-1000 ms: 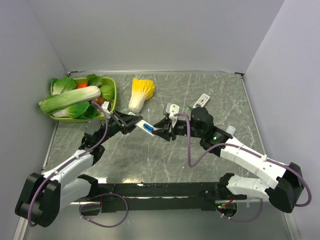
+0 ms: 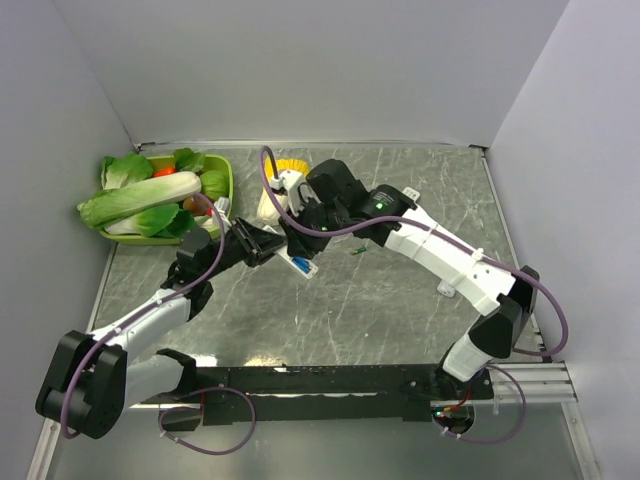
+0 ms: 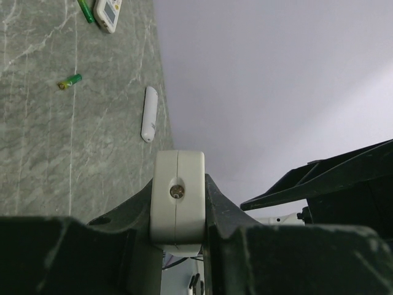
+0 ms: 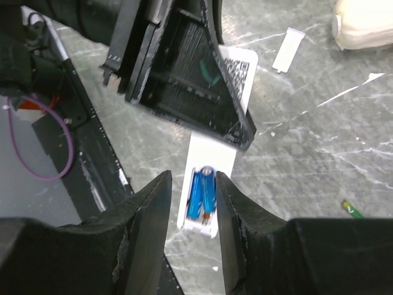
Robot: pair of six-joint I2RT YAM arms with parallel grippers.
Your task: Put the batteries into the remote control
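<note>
My left gripper (image 2: 262, 244) is shut on the white remote control (image 3: 177, 209), which it holds above the table, battery bay facing up. In the right wrist view two blue batteries (image 4: 196, 196) lie in the bay at the remote's end. My right gripper is open just over that bay, its fingertips either side of the batteries as seen from its wrist. A small green battery (image 3: 70, 82) lies on the table. A white battery cover (image 4: 288, 50) also lies there.
A green basket of vegetables (image 2: 140, 236) stands at the back left, with a yellow-leafed cabbage (image 2: 280, 175) beside it. A second remote (image 3: 108, 15) and a white bar-shaped object (image 3: 149, 114) lie on the right side. The front middle of the table is clear.
My right arm has risen and swung round toward the back, its wrist turning over the held remote. My left gripper has moved down a little with the remote.
</note>
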